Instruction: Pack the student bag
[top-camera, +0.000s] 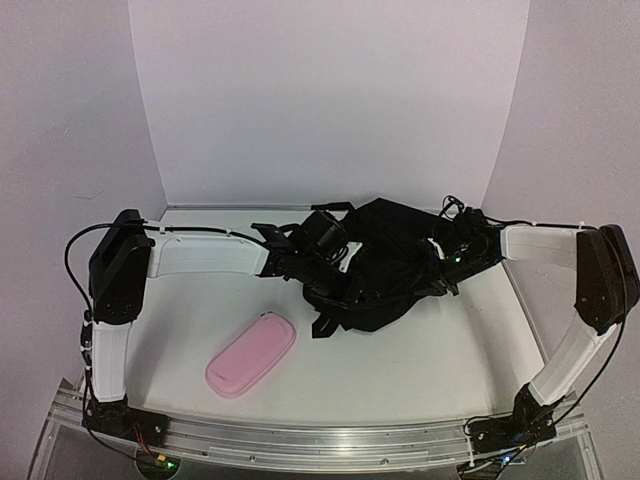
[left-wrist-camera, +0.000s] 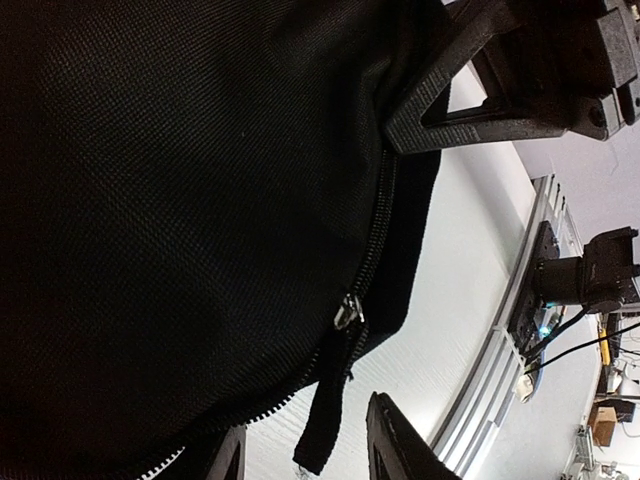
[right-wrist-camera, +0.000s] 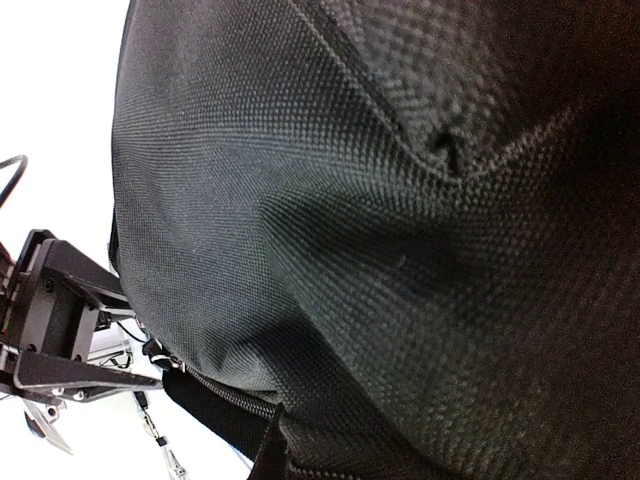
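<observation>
The black bag (top-camera: 384, 240) lies at the back middle of the table between both arms. In the left wrist view its zipper slider (left-wrist-camera: 349, 312) carries a dark pull strap (left-wrist-camera: 322, 425), which hangs in the gap between the parted fingers of my left gripper. That gripper is open, also in the right wrist view, where it faces the bag's edge. My right gripper (top-camera: 434, 288) is at the bag's right side; one of its fingers (left-wrist-camera: 470, 130) lies against the zipped edge. Its other finger is hidden, so its grip is unclear. A pink case (top-camera: 250, 355) rests on the table.
The white tabletop (top-camera: 400, 380) is clear in front of the bag and to the right of the pink case. A metal rail (top-camera: 330, 440) runs along the front edge, and walls stand behind and at both sides.
</observation>
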